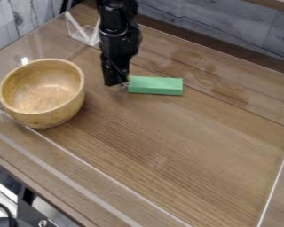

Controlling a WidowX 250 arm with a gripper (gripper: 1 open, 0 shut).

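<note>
My black gripper (pixel 118 78) points down from the top centre of the camera view, shut, its tips low beside the left end of a green rectangular block (pixel 155 86). Whether the tips touch the block is hard to tell. Nothing clearly shows between the fingers.
A large round tan bowl (pixel 42 115) stands at the left, a short way from the gripper. The wooden table (pixel 192 168) is bare to the right and front. A clear plastic object lies at the upper left.
</note>
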